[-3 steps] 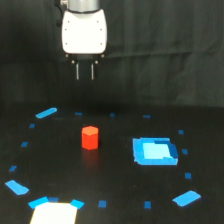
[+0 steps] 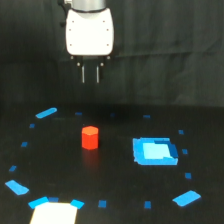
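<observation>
A red block (image 2: 90, 138) sits alone on the black table, left of centre in the camera view. High above it hangs the white-bodied gripper (image 2: 91, 77), pointing down. Its two thin fingers are apart with nothing between them, and a wide gap separates them from the block. To the right, a square of blue tape (image 2: 139, 150) frames a pale patch (image 2: 157, 151) on the table.
At the bottom left, a cream-coloured item (image 2: 54, 214) with blue around it is cut off by the frame edge. Small blue tape marks lie around the table. Bare black surface separates the red block from the blue square.
The gripper has shifted a little to the right and slightly lower, with its fingers still apart. The red block and blue square stay where they were.
</observation>
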